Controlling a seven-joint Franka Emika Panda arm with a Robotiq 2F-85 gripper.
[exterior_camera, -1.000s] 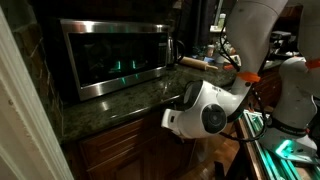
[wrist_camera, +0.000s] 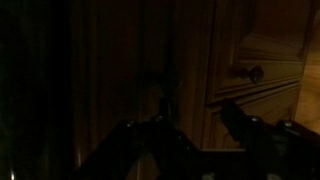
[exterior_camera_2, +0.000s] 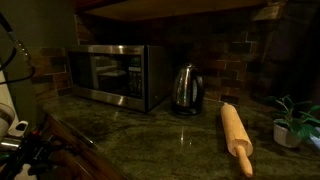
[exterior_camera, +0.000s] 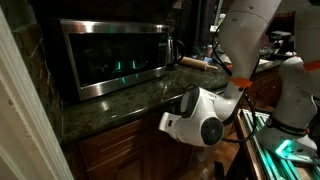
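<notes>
In exterior view 1 my gripper (exterior_camera: 168, 123) is low, in front of the wooden cabinets (exterior_camera: 115, 148) and below the front edge of the dark stone counter (exterior_camera: 125, 103). Dark finger shapes run along the bottom of the wrist view, apart from each other, and nothing shows between them. That view is very dim; a cabinet door with a round knob (wrist_camera: 256, 74) is on its right side, with a drawer front (wrist_camera: 265, 108) below. At the left edge of exterior view 2, part of the white arm (exterior_camera_2: 8, 120) shows beside the counter.
On the counter stand a microwave (exterior_camera_2: 115, 75), a dark kettle (exterior_camera_2: 187, 90), a wooden rolling pin (exterior_camera_2: 235, 135) and a potted plant (exterior_camera_2: 290, 122). The counter's middle is bare. A white door frame (exterior_camera: 22, 100) borders the left of exterior view 1.
The arm's white wrist section has shifted slightly down and to the left in exterior view 1 over the last second. The objects on the counter have stayed in place.
</notes>
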